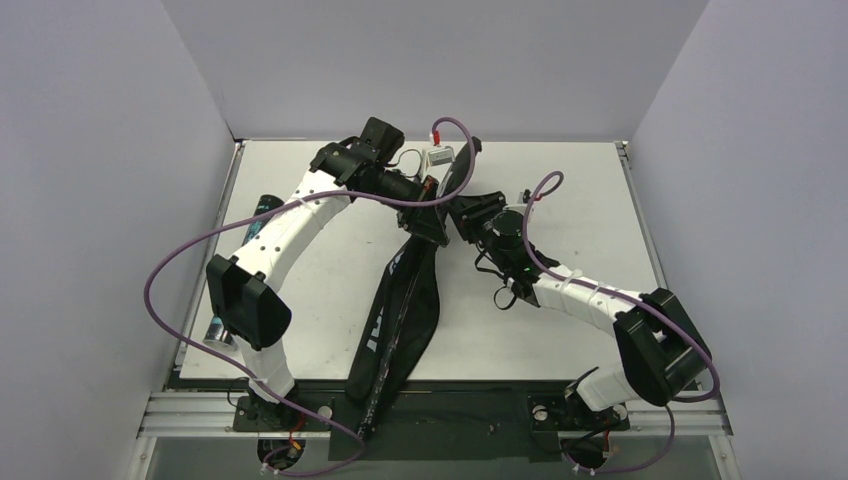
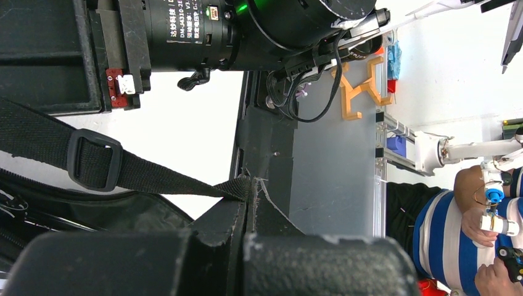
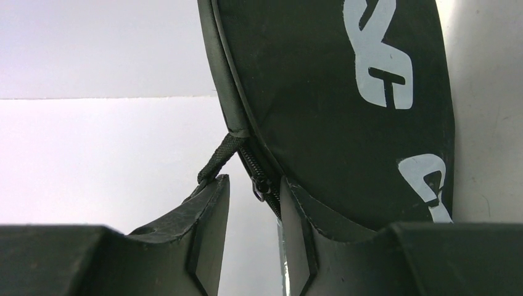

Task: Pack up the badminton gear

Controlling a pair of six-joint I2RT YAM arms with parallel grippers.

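Observation:
A long black racket bag (image 1: 400, 310) with white lettering lies across the table, its lower end past the front edge. My left gripper is shut on a thin black fabric tab (image 2: 251, 191) where the bag's strap (image 2: 157, 176) ends. In the right wrist view, the zipper pull (image 3: 261, 185) hangs on the bag's zipper between the fingertips of my right gripper. That gripper is part open, with a gap between its fingers; touch with the pull cannot be made out. Both grippers sit close together at the bag's upper part.
A dark tube (image 1: 219, 332) lies along the table's left side, partly hidden by my left arm. Purple cables (image 1: 300, 202) loop over both arms. The table's right side (image 1: 580, 210) is bare beyond my right arm.

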